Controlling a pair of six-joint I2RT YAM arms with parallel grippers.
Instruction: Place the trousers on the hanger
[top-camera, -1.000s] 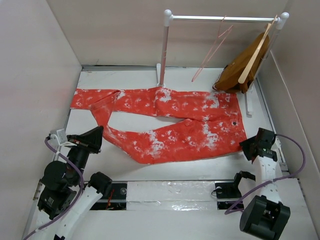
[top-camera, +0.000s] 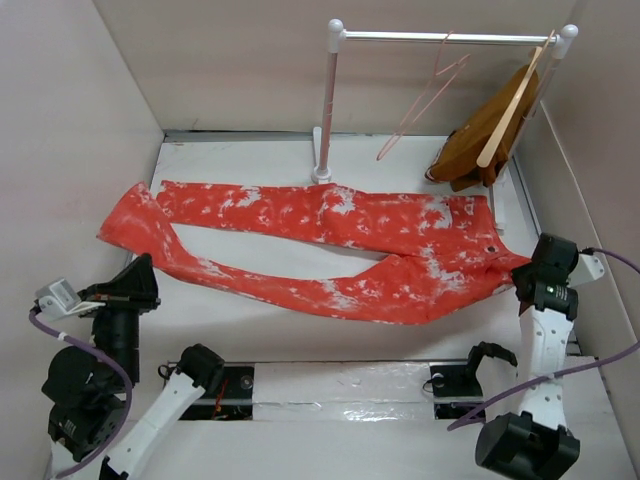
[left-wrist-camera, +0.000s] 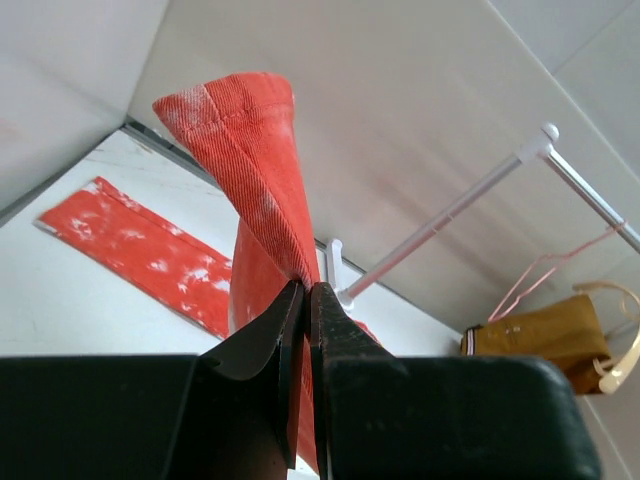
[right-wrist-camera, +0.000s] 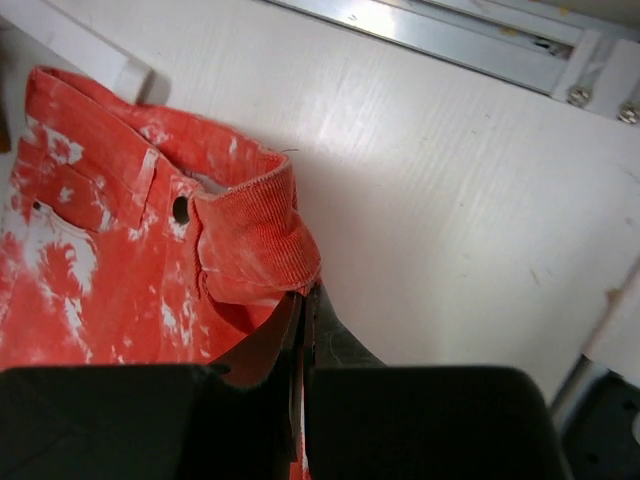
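Red trousers with white blotches (top-camera: 340, 295) stretch across the table, both legs pointing left and the waist at the right. My left gripper is shut on the end of the near leg, whose hem stands up above the fingers. That leg end is lifted off the table at the far left. At the waist's near corner, my right gripper is shut on the waistband (right-wrist-camera: 262, 215), bunching the cloth. A dark button (right-wrist-camera: 181, 210) shows beside the bunched part. Up on the rack, a pink hanger (top-camera: 424, 100) hangs empty.
A white rack (top-camera: 440, 38) spans the back of the table. At its right end hang a brown garment (top-camera: 485, 130) and a wooden hanger (top-camera: 515, 105). Bare table (top-camera: 270, 345) lies in front of the trousers.
The right gripper has shut on the waist corner and moved right and slightly back, drawing the cloth along. The left gripper has carried the near leg's end leftward, straightening that leg.
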